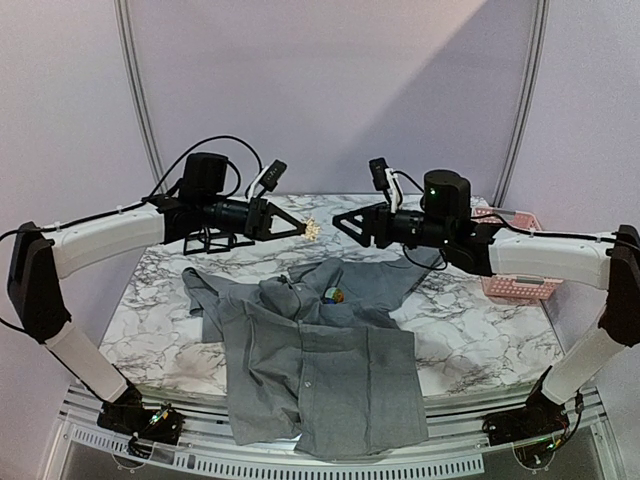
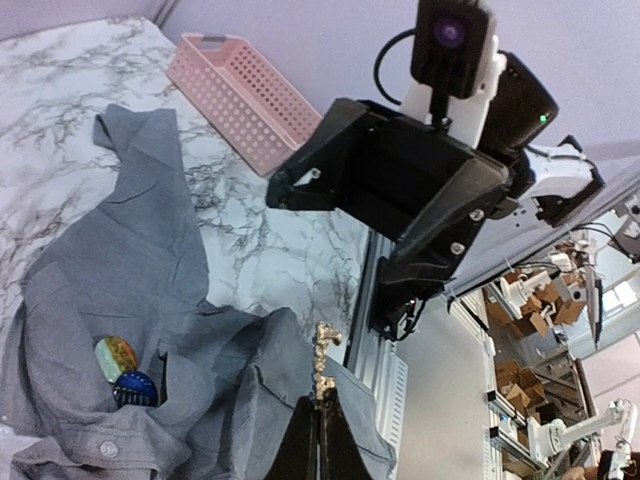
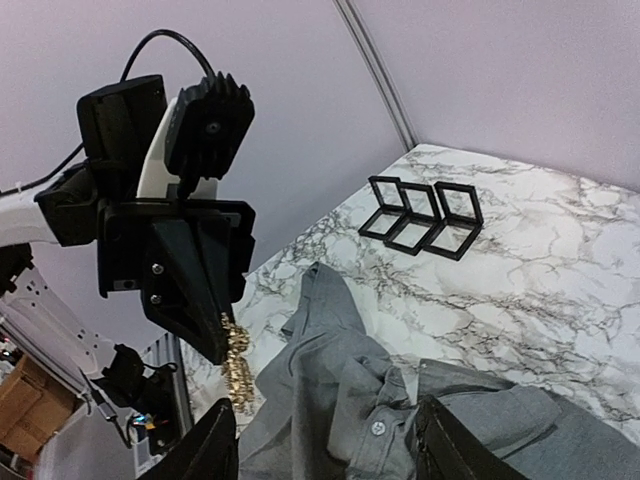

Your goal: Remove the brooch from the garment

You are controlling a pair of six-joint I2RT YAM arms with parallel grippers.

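A gold brooch (image 1: 311,229) is held off the fabric at the tips of my left gripper (image 1: 300,228), which is shut on it and shows it upright in the left wrist view (image 2: 324,360). My right gripper (image 1: 345,223) faces it from a short distance to the right, its fingers apart and empty. The grey garment (image 1: 350,370) lies spread on the table below both grippers, with a button (image 3: 378,428) and folds visible.
A pink basket (image 1: 520,285) stands at the right of the marble table. Black wire racks (image 3: 420,220) lie at the back left. Small colourful round objects (image 2: 135,385) sit among the garment's folds.
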